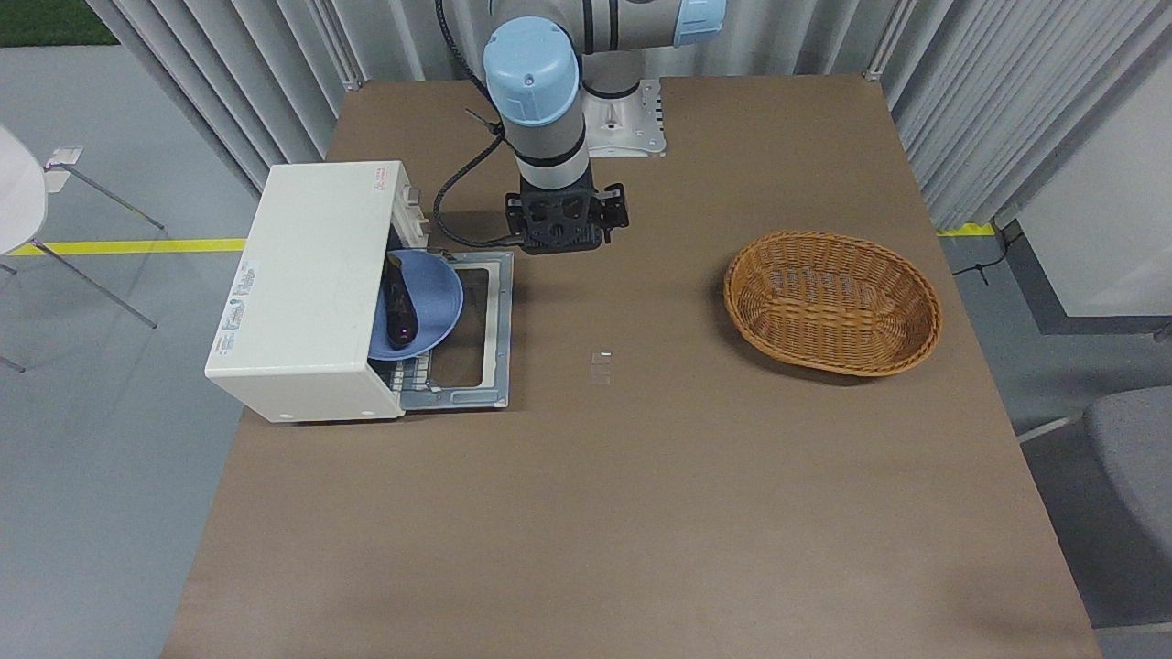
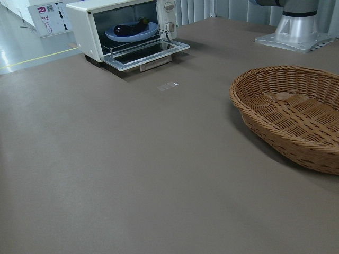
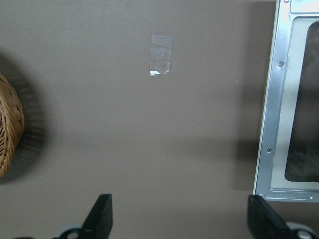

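Note:
A white toaster oven (image 1: 291, 286) lies on the left of the table with its glass door (image 2: 151, 52) folded down. Inside, partly out, is a blue plate (image 1: 434, 291) bearing a dark eggplant (image 1: 400, 307). My gripper is above the table beside the door, its two fingers wide apart over bare tabletop, nothing between them. In the front view it is a black block beneath the arm, behind the door.
A wicker basket (image 1: 831, 302) stands on the right of the table. Small clear tape strips (image 3: 160, 55) lie between oven and basket. The near half of the table (image 1: 648, 516) is clear.

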